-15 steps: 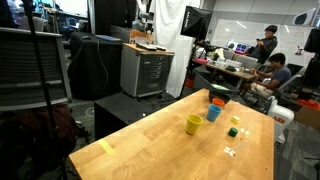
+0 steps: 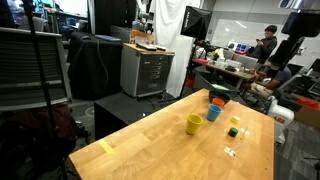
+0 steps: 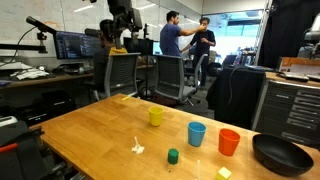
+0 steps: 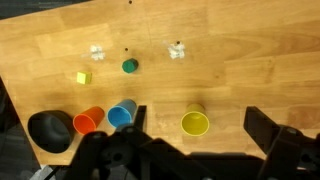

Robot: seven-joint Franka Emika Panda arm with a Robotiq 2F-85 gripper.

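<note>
High over the wooden table (image 3: 80,125), my gripper is open with nothing between its fingers. The wrist view, looking down, has a yellow cup (image 4: 195,123) standing below the gap between the fingers. Left of it are a blue cup (image 4: 121,114) and an orange-red cup (image 4: 87,121), with a black bowl or pan (image 4: 50,131) at the corner. A small green object (image 4: 130,66), a yellow block (image 4: 84,78) and two white pieces (image 4: 177,51) (image 4: 97,53) lie apart from the cups. All of these rest on the table, well away from the gripper.
Clear tabletop fills the right of the wrist view. A strip of yellow tape (image 2: 106,146) sticks to the table's far end. Behind the table stand a drawer cabinet (image 2: 143,70), a black case (image 2: 119,113) and office chairs (image 3: 177,75). People are in the background, away from the table.
In exterior view 1, the gripper has come into view at the upper right, where earlier only part of the arm showed at the edge. The objects on the table have not moved.
</note>
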